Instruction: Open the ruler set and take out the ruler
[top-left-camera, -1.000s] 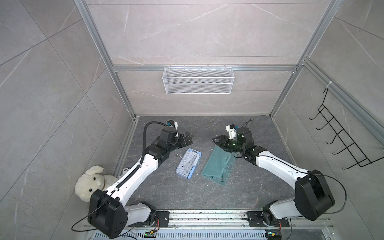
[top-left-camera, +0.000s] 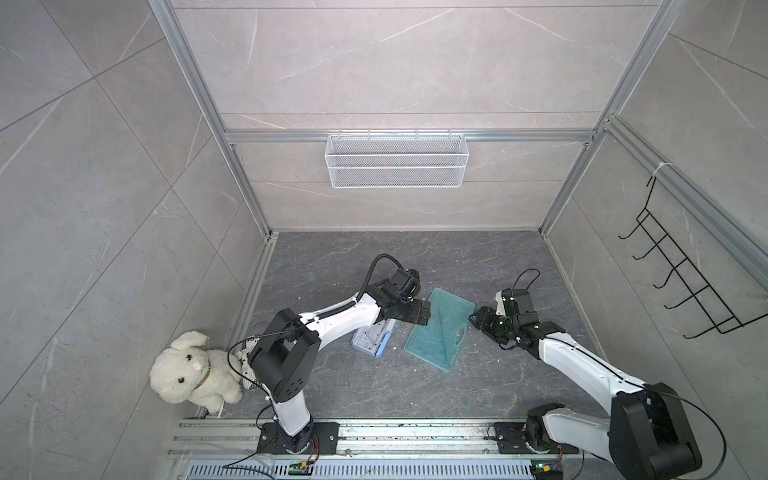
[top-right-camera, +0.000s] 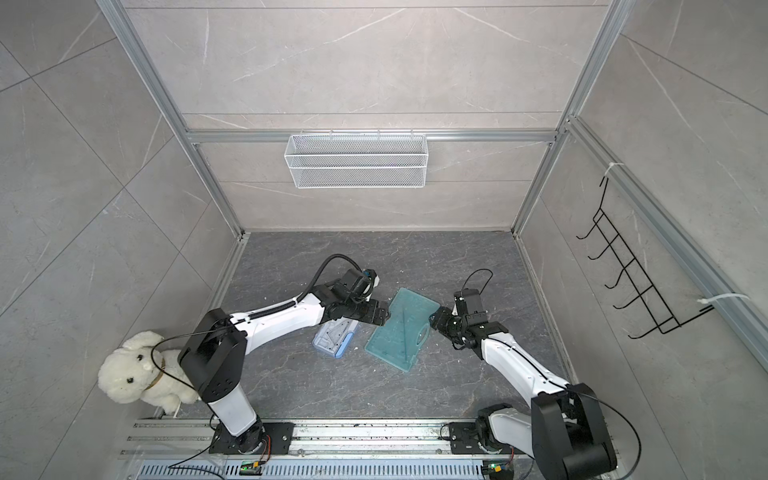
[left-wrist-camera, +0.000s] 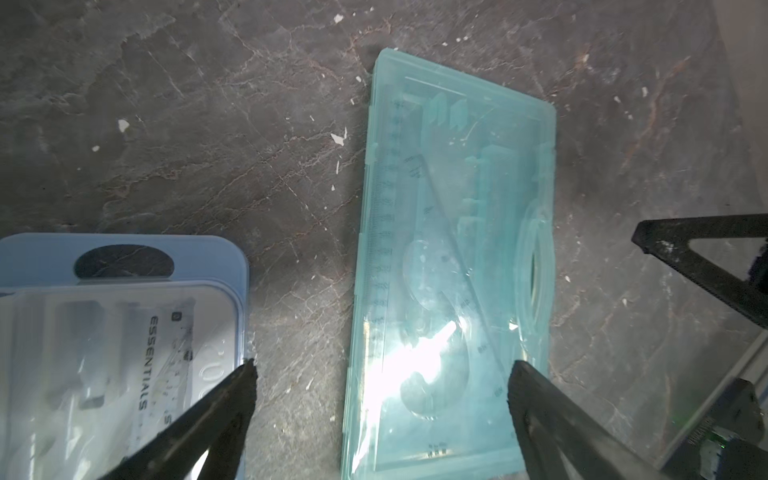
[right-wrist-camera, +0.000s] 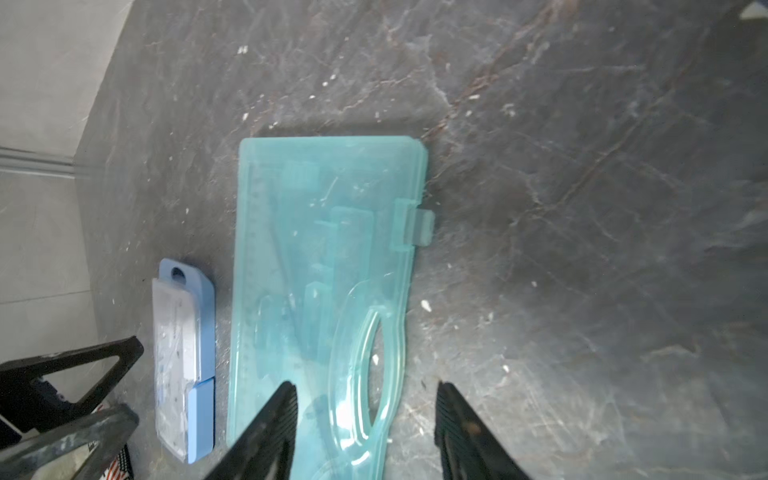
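The teal translucent ruler case (left-wrist-camera: 448, 264) lies flat on the floor with its lid down; a ruler scale and a triangle show through it. Its oval handle (right-wrist-camera: 388, 376) is on the right side. Farther up that edge, a small tab (right-wrist-camera: 421, 226) sticks out in the right wrist view. My left gripper hangs over the case's left part, open and holding nothing. My right gripper, open and empty, is by the handle side, its fingers either side of the handle in view. From above, the left gripper (top-left-camera: 425, 312) covers part of the case's left edge.
A blue-rimmed clear box (left-wrist-camera: 120, 344) with drawing tools lies left of the case, partly under my left arm. A white plush dog (top-left-camera: 192, 372) sits at the left. Floor behind and in front of the case is clear.
My left gripper has moved right, past the blue box to the teal case. My right gripper has come off the case's far end, moving right and nearer, to the handle side.
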